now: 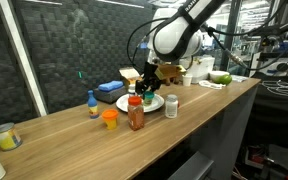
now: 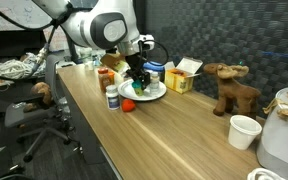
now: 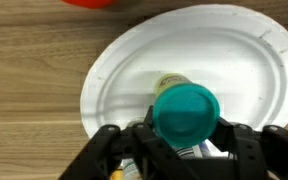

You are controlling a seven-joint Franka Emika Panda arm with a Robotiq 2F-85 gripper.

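A teal-green round object (image 3: 186,113), cup-like or a lid, is held by my gripper, whose dark fingers close in on it from both sides. It is directly over the white oval plate (image 3: 114,80). A pale yellowish piece shows just beyond it in the wrist view; whether that is part of it cannot be told. In exterior view 1 the green object (image 1: 148,97) hangs at or just above the plate, below the gripper (image 1: 149,93). Exterior view 2 shows the plate (image 2: 157,95) partly hidden by the arm; contact with it is unclear.
Close to the plate stand a red-brown jar (image 1: 136,115) and a white bottle (image 1: 171,106). An orange cup (image 1: 110,118) and a blue bottle (image 1: 92,104) are to the left. A red round item (image 2: 128,105) lies near the plate. The wooden counter (image 2: 174,140) has free room.
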